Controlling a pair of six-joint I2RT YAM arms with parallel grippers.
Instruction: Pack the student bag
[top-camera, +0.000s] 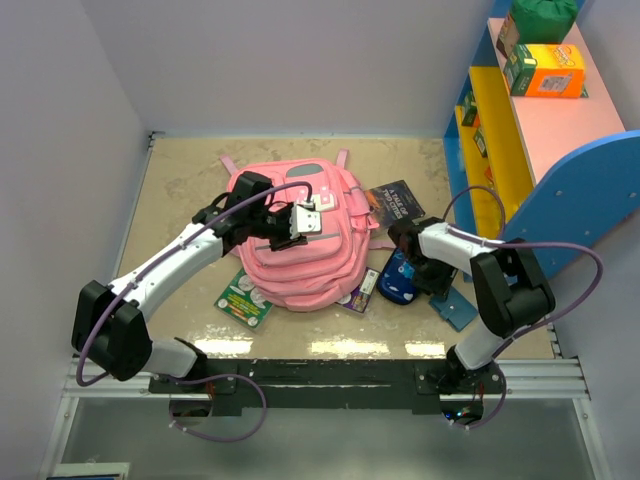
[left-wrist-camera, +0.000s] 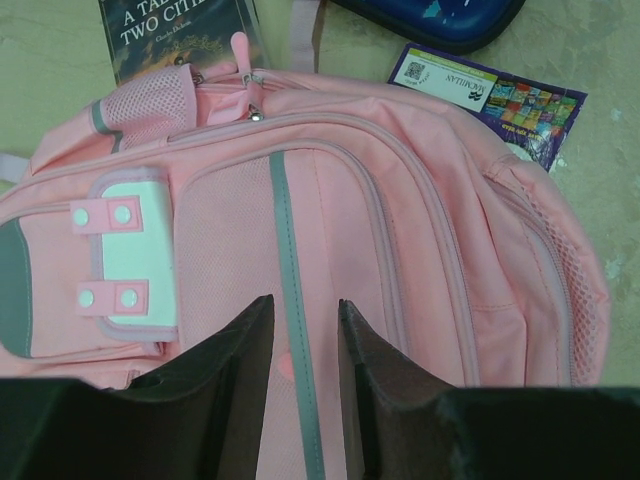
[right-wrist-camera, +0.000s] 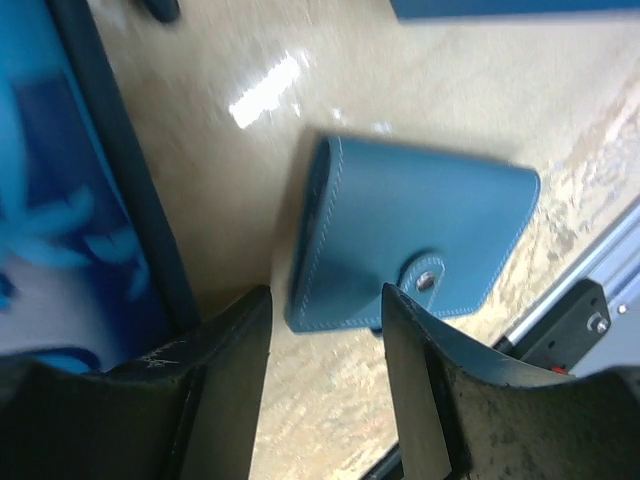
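Note:
A pink backpack (top-camera: 310, 260) lies flat on the table, its front up and closed. Over it, my left gripper hangs with a gap between its fingers and nothing in it. Low above the blue wallet (right-wrist-camera: 420, 220), my right gripper has its fingers apart, their tips close to the wallet's near edge; whether they touch it I cannot tell. The dark blue pencil case (top-camera: 398, 280) lies just left of the wallet. Around the bag are the A Tale of Two Cities book (top-camera: 396, 203), a purple booklet (top-camera: 360, 291) and a green booklet (top-camera: 243, 299).
A blue and yellow shelf (top-camera: 497, 120) with boxes stands at the right, close to my right arm. Table surface (top-camera: 185, 170) is clear at the back left.

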